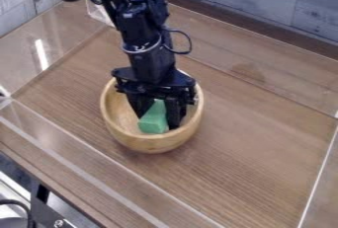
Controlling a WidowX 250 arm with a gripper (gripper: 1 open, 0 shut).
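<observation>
A wooden bowl (pixel 128 136) sits on the table, left of centre. Inside it is a green block (pixel 154 121). The black arm reaches down from the top into the bowl, and its gripper (pixel 157 108) is shut on the green block, gripping its upper part. The fingertips are partly hard to make out against the dark arm body.
The wooden table (pixel 258 143) is clear to the right and left of the bowl. A pale plank wall (pixel 264 5) runs along the back. A dark cable lies beyond the table's edge at lower left.
</observation>
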